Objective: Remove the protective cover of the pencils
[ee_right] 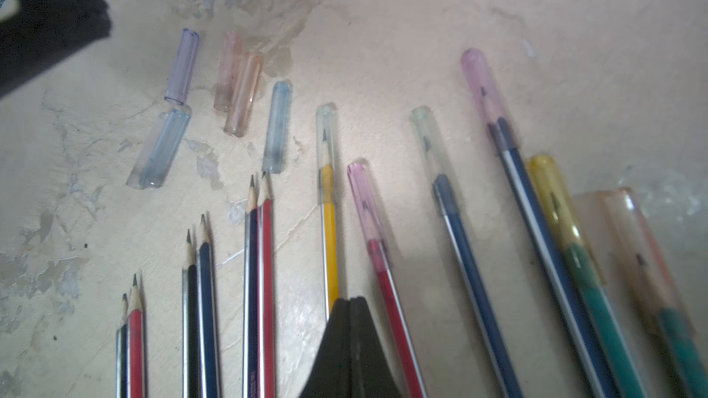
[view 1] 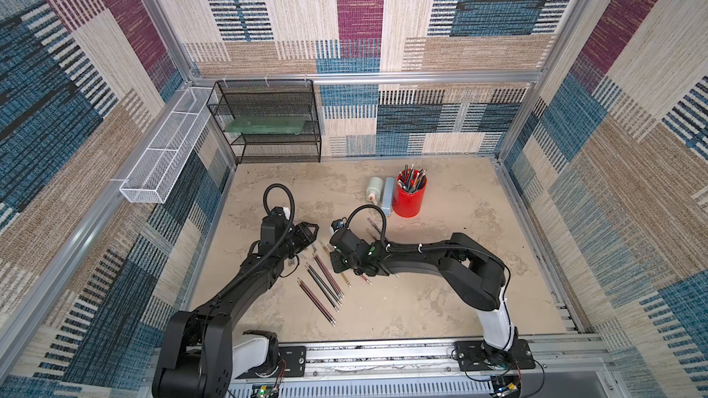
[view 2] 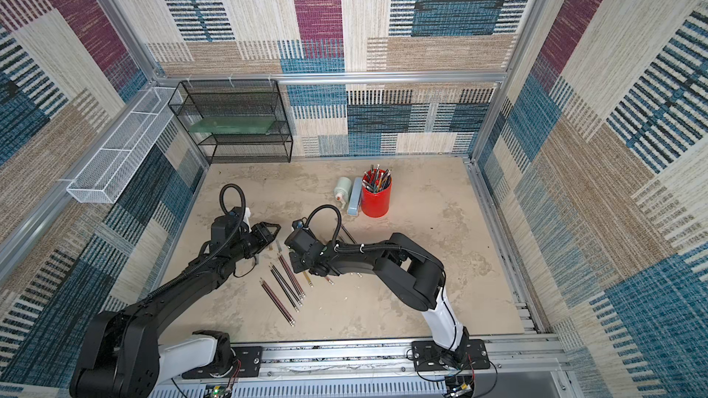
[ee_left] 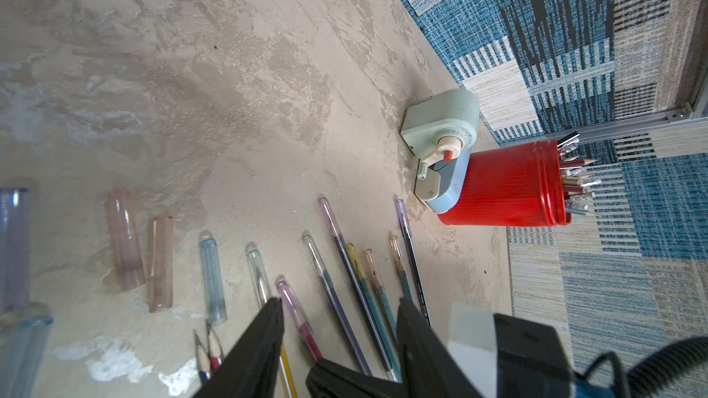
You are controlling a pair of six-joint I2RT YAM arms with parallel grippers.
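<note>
In the right wrist view, capped pencils lie in a row: a yellow pencil [ee_right: 326,239] under a clear cover [ee_right: 326,121], a red pencil [ee_right: 398,317] under a pink cover [ee_right: 361,188], and several blue and green ones to the right. My right gripper is shut, nothing showing between its fingers, with its tips over the gap between yellow and red pencils. My left gripper stands open and empty at the pencils' left. Bare-tipped pencils [ee_right: 197,287] lie in pairs, and loose covers [ee_right: 276,125] rest beyond their tips.
At the back stands a red cup [view 1: 408,202] full of pencils, beside a blue box [view 1: 388,196] and a pale green device [view 1: 374,188]. A black mesh rack [view 1: 265,147] occupies the back left corner. Clear table [view 1: 457,243] lies to the right.
</note>
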